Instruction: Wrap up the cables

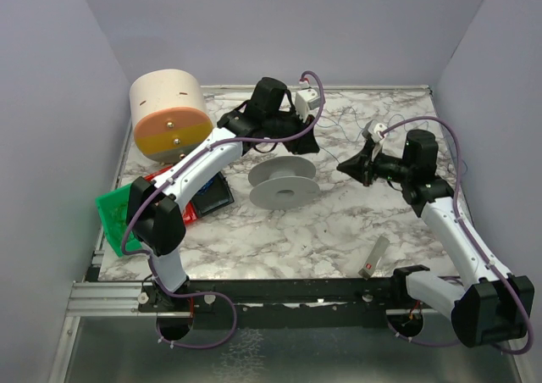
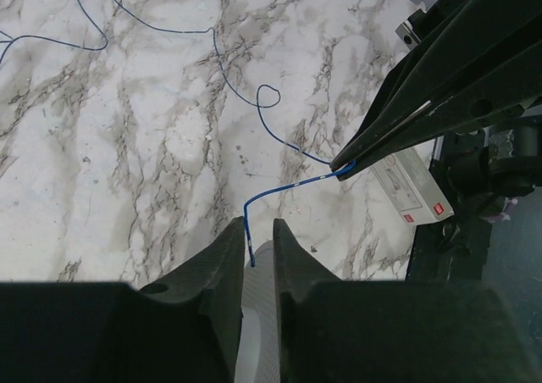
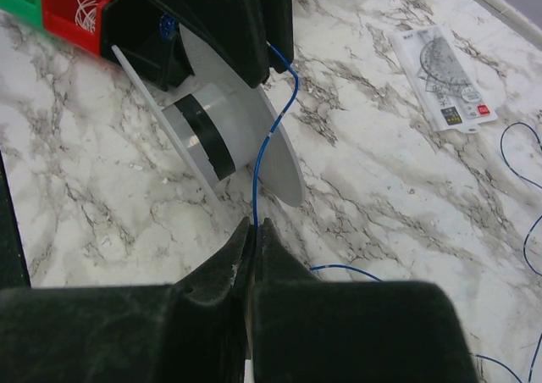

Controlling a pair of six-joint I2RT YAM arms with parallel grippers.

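A thin blue cable (image 2: 292, 185) spans the short gap between my two grippers. My right gripper (image 1: 340, 170) is shut on it, with the cable rising from between its fingertips in the right wrist view. The cable's free end lies between the parted fingers of my left gripper, which stands partly open around it. Below the left gripper rests the white spool (image 1: 282, 195); a black band (image 3: 206, 134) shows on its core. Beyond the right gripper, the cable runs on in loose loops over the table.
Green, red and black bins (image 1: 112, 222) sit on the left, a large cream roll (image 1: 168, 116) behind them. A flat pale packet (image 1: 373, 257) lies at the front right. Marble tabletop (image 1: 254, 252) is clear in front of the spool.
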